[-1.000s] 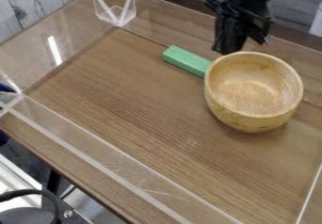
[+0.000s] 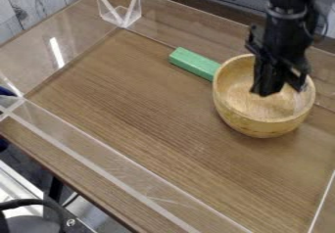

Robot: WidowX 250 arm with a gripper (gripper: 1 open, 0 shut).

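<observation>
A round yellow bowl (image 2: 262,119) sits on the wooden table (image 2: 131,149) at the right. My black gripper (image 2: 268,80) is lowered over the bowl's back part, its fingertips at or inside the rim; whether it touches the bowl I cannot tell. It looks shut, with nothing visible between its fingers. A green block (image 2: 194,63) lies just left of the bowl.
A clear plastic piece (image 2: 118,10) stands at the back left. A dark coiled object (image 2: 33,217) is at the lower left edge. The left and front of the table are clear.
My gripper has moved down and to the right, from above the bowl's back edge to over the bowl. The bowl and green block look unmoved.
</observation>
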